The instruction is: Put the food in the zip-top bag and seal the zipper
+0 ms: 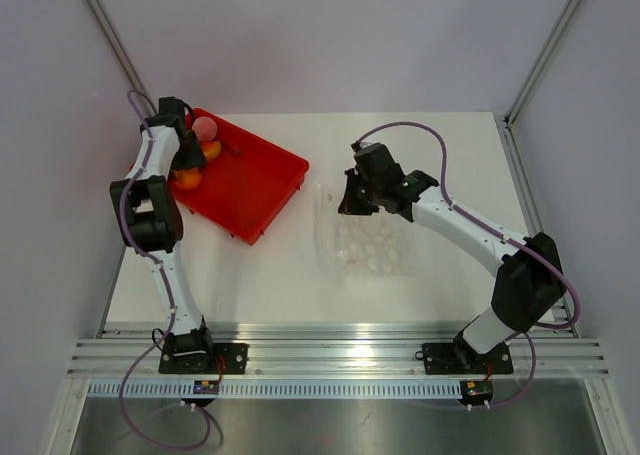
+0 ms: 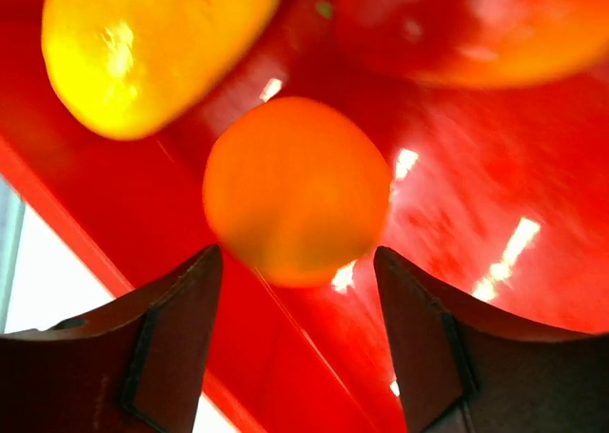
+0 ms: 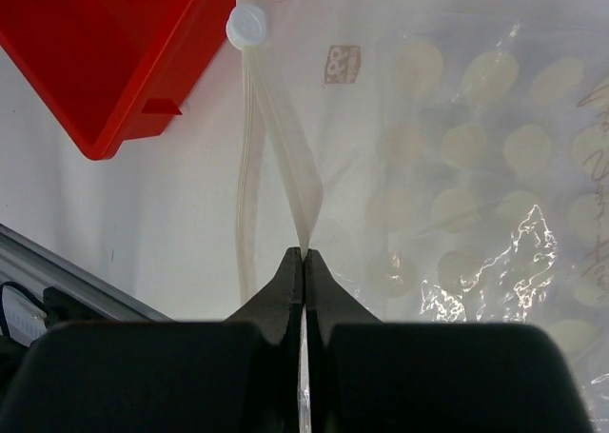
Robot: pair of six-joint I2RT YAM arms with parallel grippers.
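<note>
My left gripper (image 1: 186, 151) is over the left end of the red tray. In the left wrist view its fingertips (image 2: 205, 271) stand apart at a round orange piece (image 2: 295, 181), with a yellow piece (image 2: 143, 43) and a redder piece (image 2: 466, 24) beyond. A pink piece (image 1: 204, 128) shows in the top view. My right gripper is shut at the edge of the clear zip top bag (image 3: 457, 195), which lies flat; its white slider (image 3: 245, 24) is at the upper end of that edge.
The red tray (image 1: 265, 180) fills the table's left back. The table (image 1: 230, 285) is bare at the front and at the far right behind the right arm.
</note>
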